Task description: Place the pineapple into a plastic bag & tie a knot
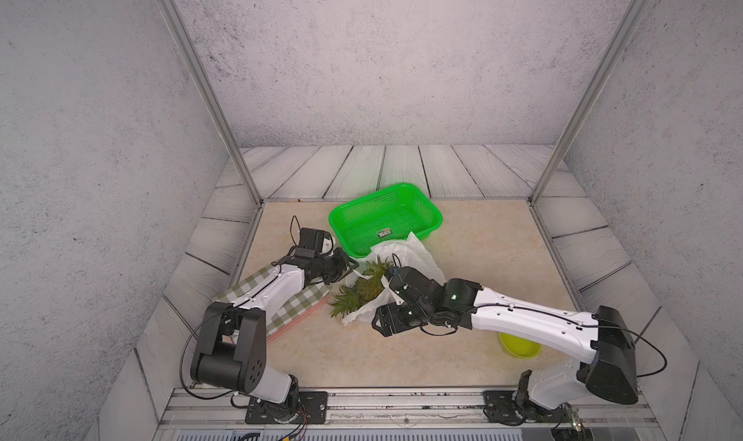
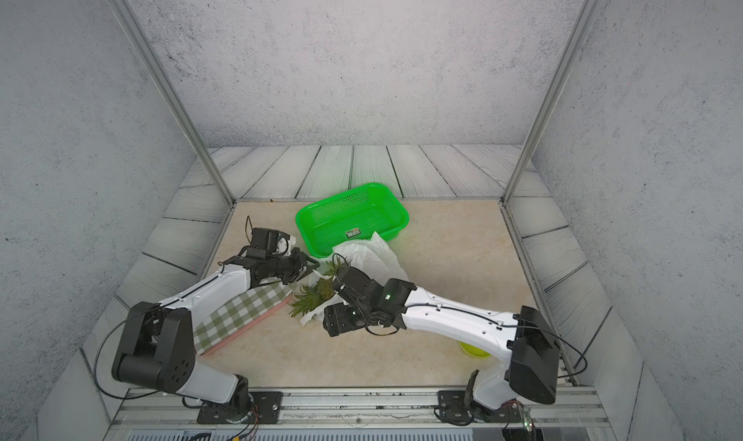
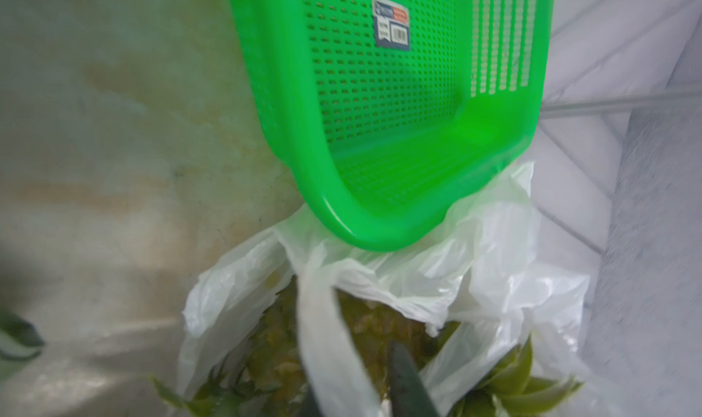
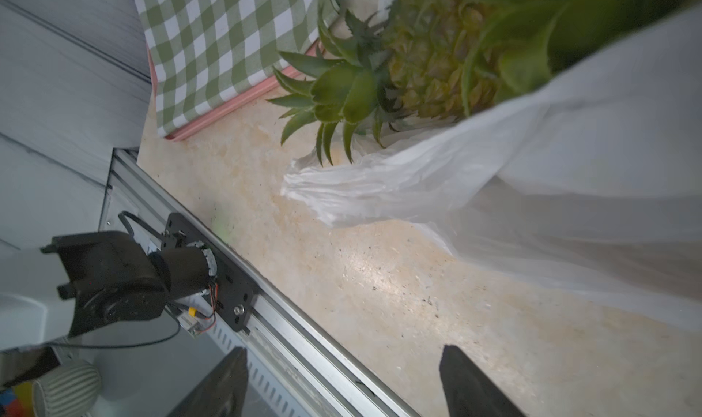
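The pineapple (image 1: pixel 374 284) lies in the mouth of the white plastic bag (image 1: pixel 414 257), with green leaves showing at both ends. In the left wrist view a loop of the bag, its handle (image 3: pixel 321 329), runs down between the slightly parted fingertips of my left gripper; whether they touch it is unclear. From above, this left gripper (image 1: pixel 350 264) is at the bag's left side. My right gripper is open and empty over bare table, in front of a gathered bag corner (image 4: pixel 329 194). The right arm hides part of the bag from above.
Behind the bag, a green basket (image 1: pixel 387 218) touches it. A checked cloth (image 1: pixel 298 305) lies under the left arm. The yellow-green bowl (image 1: pixel 520 345) is partly covered by the right arm. Bare table lies at front and right.
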